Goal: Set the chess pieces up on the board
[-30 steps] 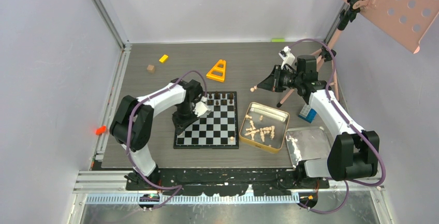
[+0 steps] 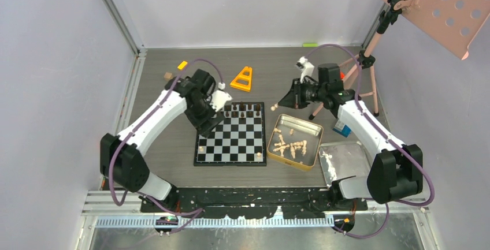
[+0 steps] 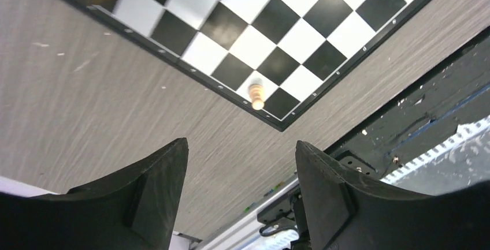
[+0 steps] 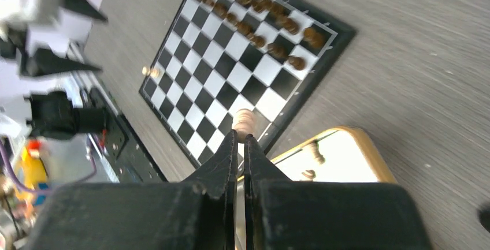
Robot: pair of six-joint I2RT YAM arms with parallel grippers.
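Observation:
The chessboard (image 2: 230, 140) carries rows of dark pieces (image 4: 242, 28) at the back, a light piece (image 3: 256, 96) at the near left corner and another (image 2: 259, 155) at the near right. My left gripper is open and empty above the board's left part. Right of and above the board, my right gripper is shut on a light chess piece (image 4: 243, 122). More light pieces (image 2: 293, 148) lie loose in the tin (image 2: 312, 159).
An orange triangular frame (image 2: 242, 78) lies behind the board. A silver tray (image 2: 349, 163) is right of the tin, with a blue box (image 2: 341, 127) behind it. A pink stand (image 2: 372, 77) rises at the back right.
My left gripper has risen and moved back, uncovering a light piece at the near left corner. My right gripper has shifted left and slightly down in the top view with its piece.

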